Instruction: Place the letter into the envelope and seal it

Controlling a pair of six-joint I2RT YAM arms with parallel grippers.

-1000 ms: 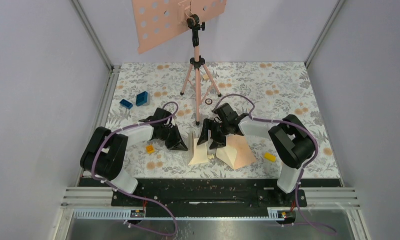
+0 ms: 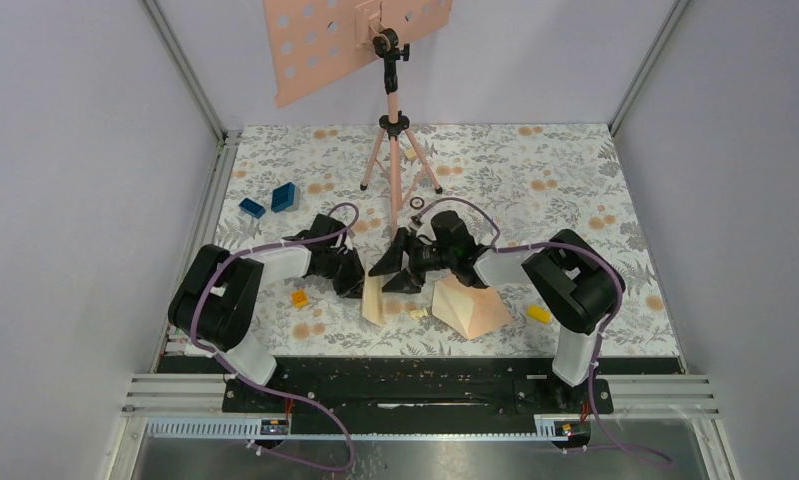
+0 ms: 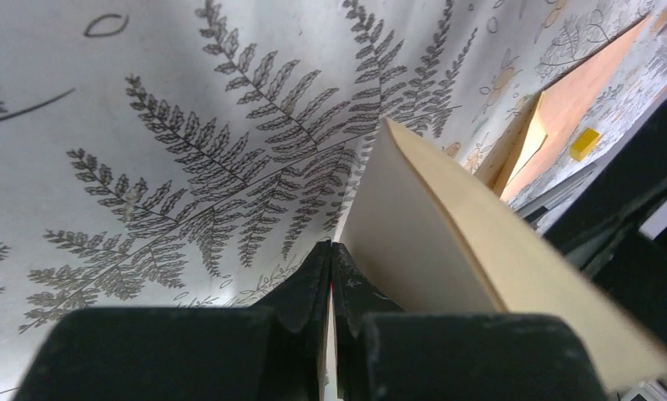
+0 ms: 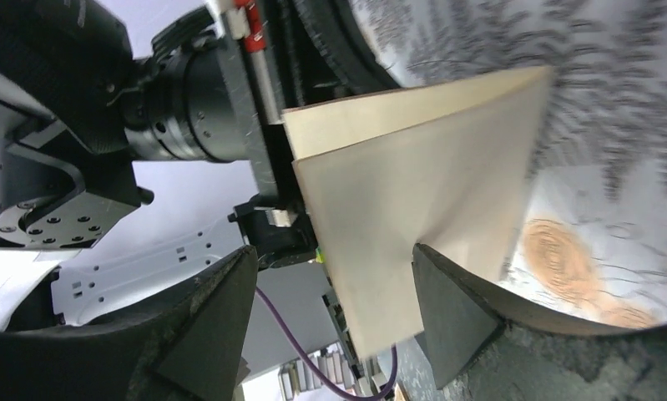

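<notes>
A cream folded letter [image 2: 372, 300] stands between my grippers in the middle front of the table. My left gripper is shut, with the letter's lower edge at its fingertips. My right gripper stands part open over the folded letter [image 4: 421, 192], its two fingers apart and close to the paper. To the right lies the salmon envelope [image 2: 485, 314] with a cream flap raised, also seen in the left wrist view [image 3: 588, 83].
A yellow block [image 2: 538, 314] lies at the right, an orange one [image 2: 299, 298] at the left. Blue containers [image 2: 285, 196] sit at back left. A pink tripod stand [image 2: 395, 170] occupies the back middle.
My right gripper has moved left toward my left gripper, and the folded letter has shifted left with it, now standing narrower in the top view. The envelope stays where it was.
</notes>
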